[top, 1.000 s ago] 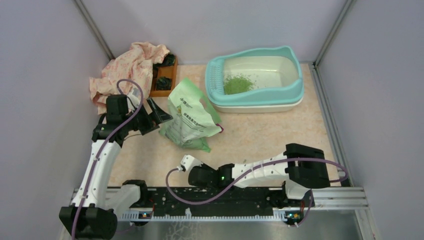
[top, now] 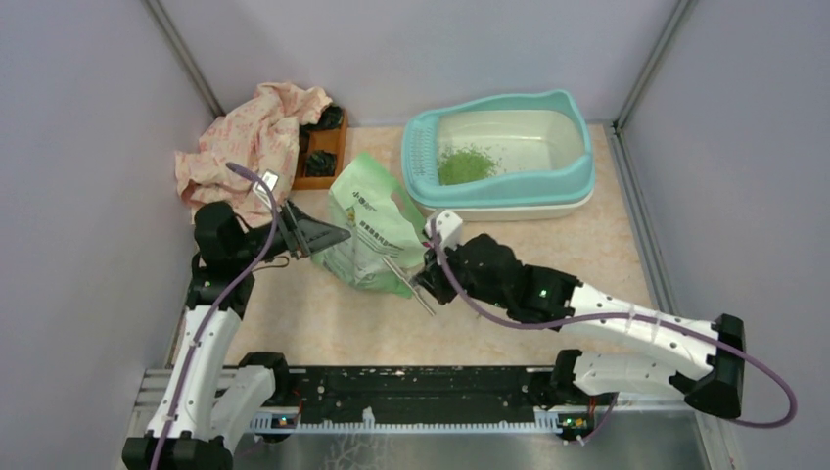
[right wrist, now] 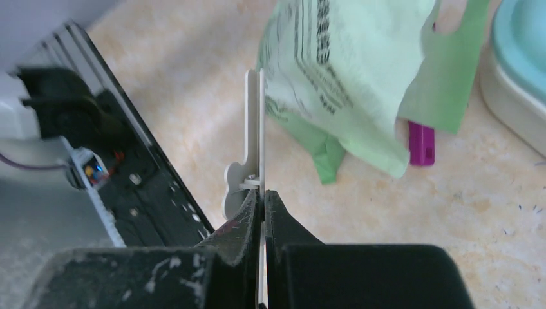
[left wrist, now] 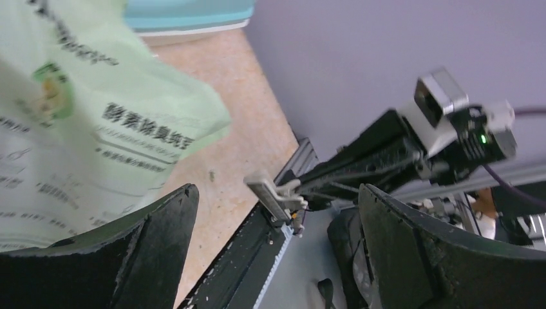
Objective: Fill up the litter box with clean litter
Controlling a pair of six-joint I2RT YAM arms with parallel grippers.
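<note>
The green litter bag (top: 367,220) (left wrist: 77,148) (right wrist: 341,64) lies crumpled mid-table. The turquoise litter box (top: 558,181) behind it holds a small green patch of granules. My left gripper (top: 323,235) stands open at the bag's left, nothing between its fingers. My right gripper is shut on a long, thin pale strip (right wrist: 252,116) (top: 421,304), at the bag's front right; what the strip is I cannot tell. A purple object (right wrist: 422,145) lies partly under the bag.
A wooden tray (top: 333,147) with dark bundles and a pink patterned cloth (top: 230,147) occupy the back left. Bare table (top: 577,255) shows right of the bag and in front of it. The table's front edge borders a dark rail (top: 411,392).
My right arm has moved up and right from the front edge toward the bag, carrying the strip. My left arm has shifted slightly; the bag and box look unmoved.
</note>
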